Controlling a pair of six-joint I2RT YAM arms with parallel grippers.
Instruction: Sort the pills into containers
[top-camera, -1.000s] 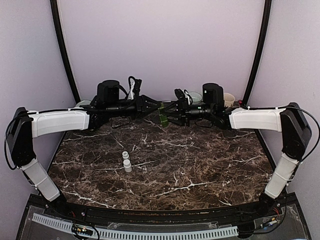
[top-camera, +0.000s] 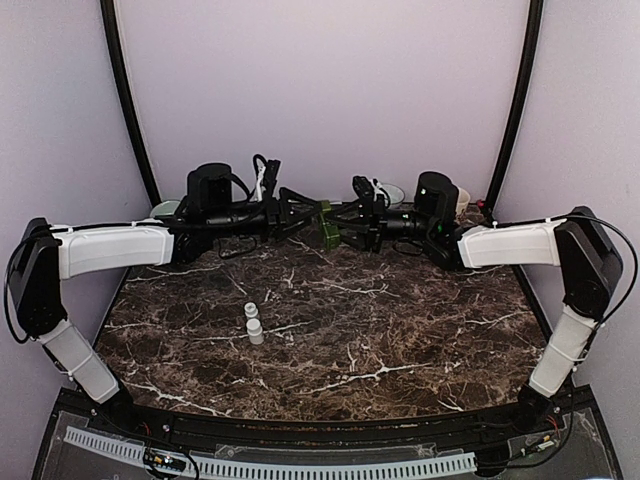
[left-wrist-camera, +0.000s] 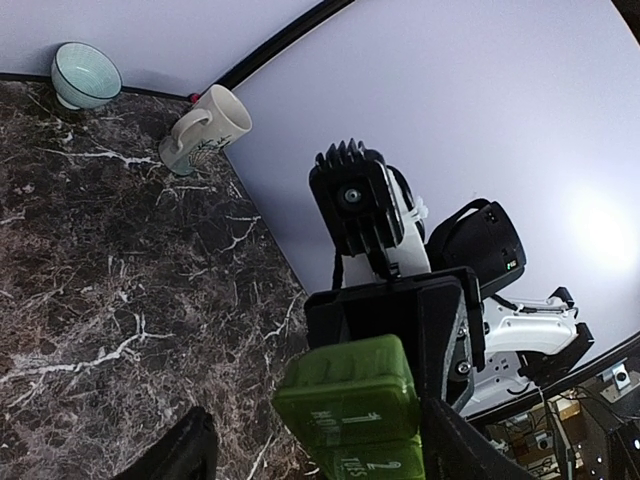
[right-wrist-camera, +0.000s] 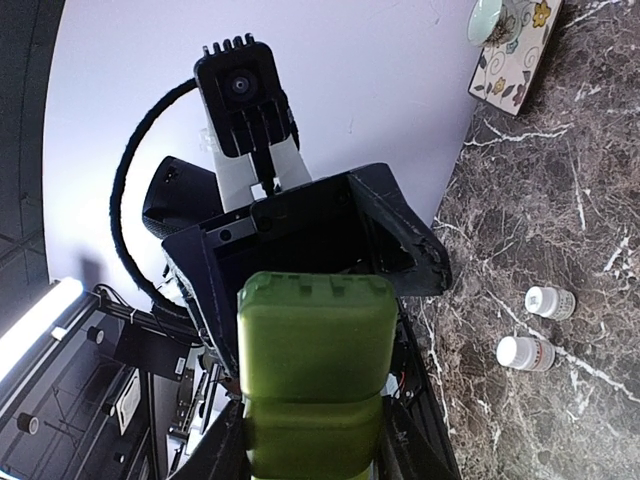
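Observation:
A translucent green pill organizer (top-camera: 328, 228) with segmented lids is held upright in the air, above the middle of the table's back half. My right gripper is shut on it, with a finger (right-wrist-camera: 405, 445) against its side. From the left, my left gripper (top-camera: 312, 207) faces the organizer with its fingers spread. In the left wrist view the organizer (left-wrist-camera: 350, 410) shows between those fingers, closer to the right one, and a gap separates it from the left finger (left-wrist-camera: 190, 445). Two white pill bottles (top-camera: 251, 310) (top-camera: 255, 332) stand on the table at front left.
A pale green bowl (left-wrist-camera: 86, 75) and a white mug (left-wrist-camera: 207, 128) stand at the back right. Near the back left, another bowl (right-wrist-camera: 490, 20) is beside a flower-patterned box or tray (right-wrist-camera: 512, 70). The table's front and right are otherwise clear.
The left gripper's fingers have spread apart beside the organizer; about a second ago they were closer together. The right arm has shifted slightly over the last second, still holding the organizer.

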